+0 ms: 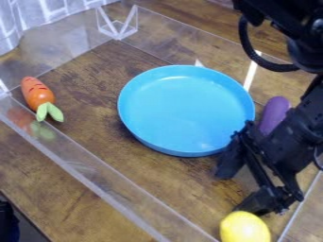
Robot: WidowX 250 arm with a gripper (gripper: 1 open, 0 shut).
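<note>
The black gripper (240, 178) hangs low at the right, between the blue plate and the yellow lemon (245, 229), its fingers spread apart with the lower one just above the lemon. A round blue plate (186, 104) lies in the middle of the wooden floor. A purple object (275, 112), partly hidden behind the arm, lies to the right of the plate. An orange toy carrot (38, 97) with green leaves lies at the left.
Clear plastic walls (101, 184) border the work area at left and front, with a clear corner bracket (116, 21) at the back. The wooden floor left of and below the plate is free.
</note>
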